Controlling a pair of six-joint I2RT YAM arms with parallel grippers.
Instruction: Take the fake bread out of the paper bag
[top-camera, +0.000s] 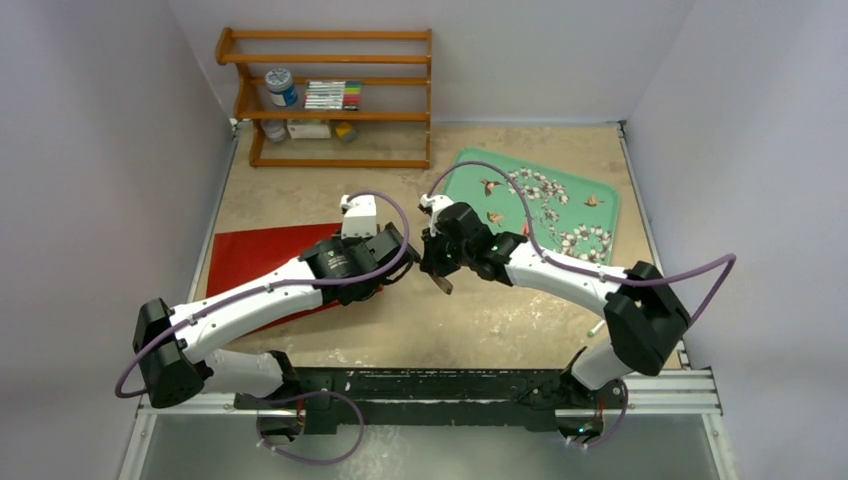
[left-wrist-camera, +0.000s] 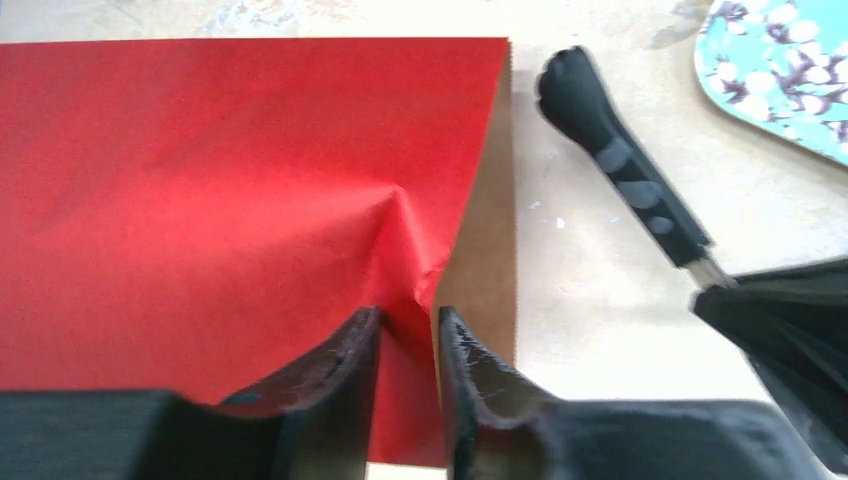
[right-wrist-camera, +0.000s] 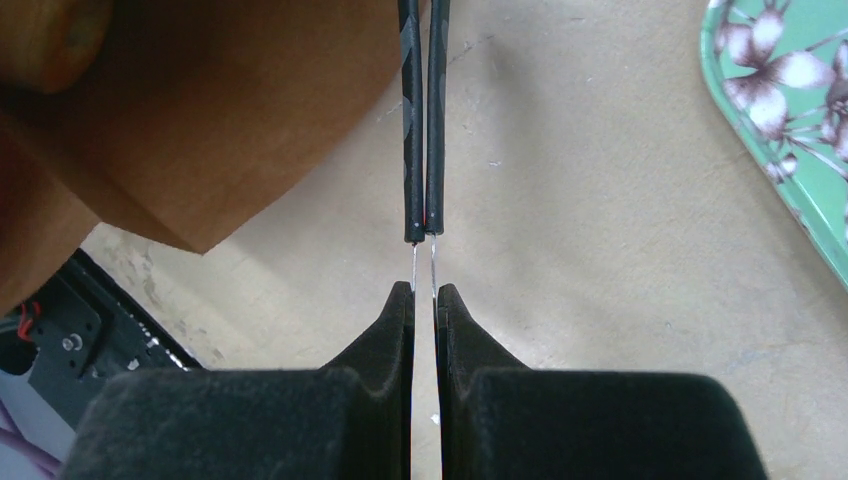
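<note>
The red paper bag (left-wrist-camera: 230, 200) lies flat with its brown-lined mouth (left-wrist-camera: 485, 220) gaping to the right. My left gripper is part open over the mouth, with the bag's folded edge showing between its fingers; I cannot tell whether they touch it. My right gripper is shut on a tong-like tool (right-wrist-camera: 425, 140) with two black arms on thin metal strips. In the right wrist view, a rounded brown piece, probably the bread (right-wrist-camera: 50, 40), shows inside the bag. The top view has the left gripper's fingertips hidden behind its arm.
A green flowered tray (top-camera: 560, 185) lies at the back right. At the back left stands a wooden rack (top-camera: 340, 163) with a jar and pens. A pen (top-camera: 597, 328) lies near the right arm's base. The front middle of the table is clear.
</note>
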